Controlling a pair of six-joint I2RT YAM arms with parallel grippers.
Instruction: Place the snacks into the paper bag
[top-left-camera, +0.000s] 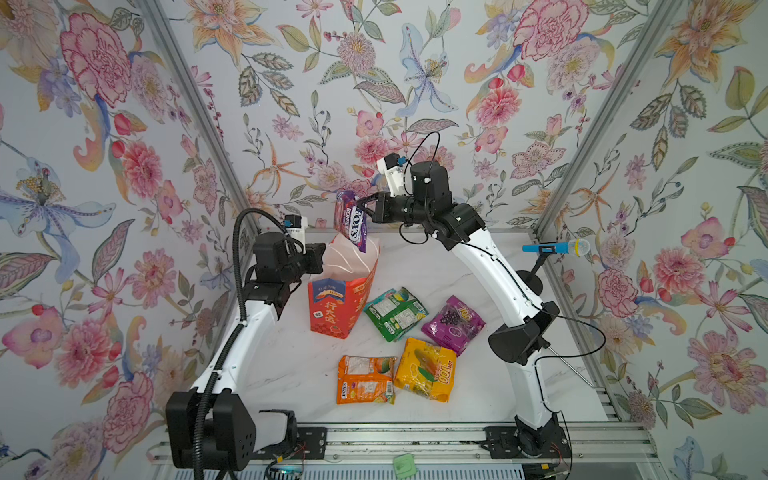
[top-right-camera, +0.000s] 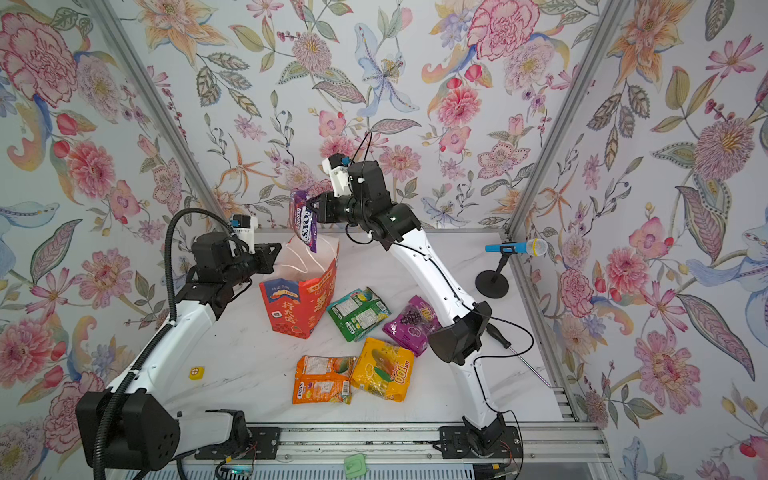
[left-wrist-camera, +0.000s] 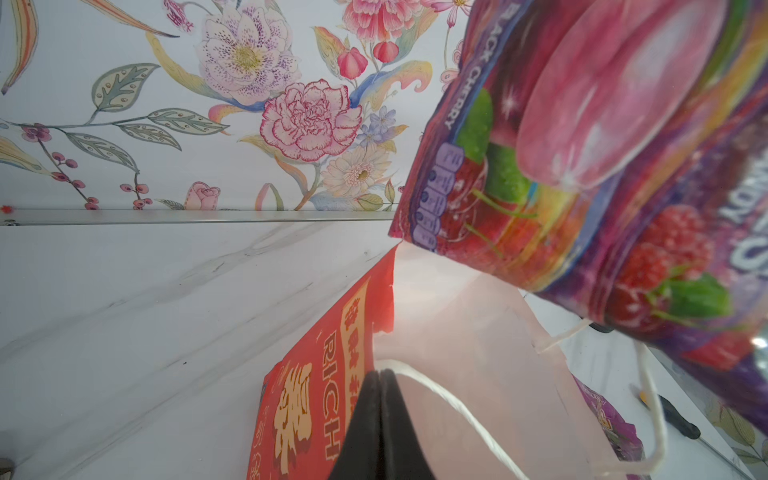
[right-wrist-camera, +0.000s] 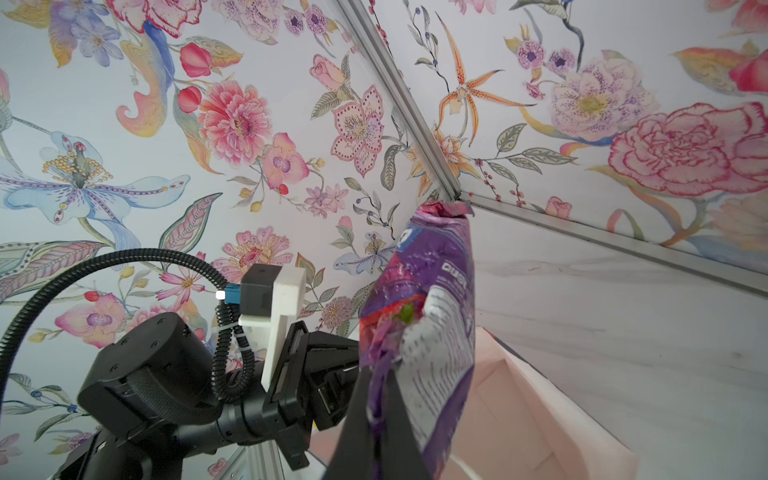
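The red paper bag (top-left-camera: 337, 308) stands upright with its pale mouth open. Above that mouth hangs a purple FOX'S candy pack (top-left-camera: 352, 220), pinched at its edge by my right gripper, which is shut on it. My left gripper is shut at the bag's left rim, nothing visible between its fingers; whether it touches the bag I cannot tell. On the table lie a green pack (top-left-camera: 397, 313), a purple grape pack (top-left-camera: 453, 324), a yellow pack (top-left-camera: 425, 369) and an orange pack (top-left-camera: 365, 379).
A blue microphone on a black stand (top-right-camera: 513, 247) is at the back right. A screwdriver (top-right-camera: 502, 339) lies near the right edge. White handles (left-wrist-camera: 448, 408) arch at the bag's mouth. Clear table lies behind the green and grape packs.
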